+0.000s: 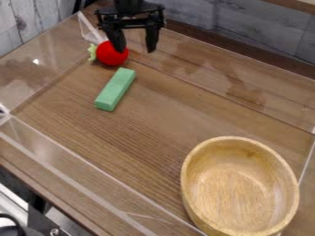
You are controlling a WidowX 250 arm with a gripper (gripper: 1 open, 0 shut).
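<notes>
The black gripper (132, 37) is at the top of the view, over the back of the wooden table (209, 92), with its fingers apart. Its left finger is just above a red round object (110, 55) with a green part on its left side. A mint-green block (114, 89) lies in front of these, toward the middle left.
A large yellow bowl (240, 187) stands at the front right. The middle and back right of the table are clear. A wall edges the table at the top left.
</notes>
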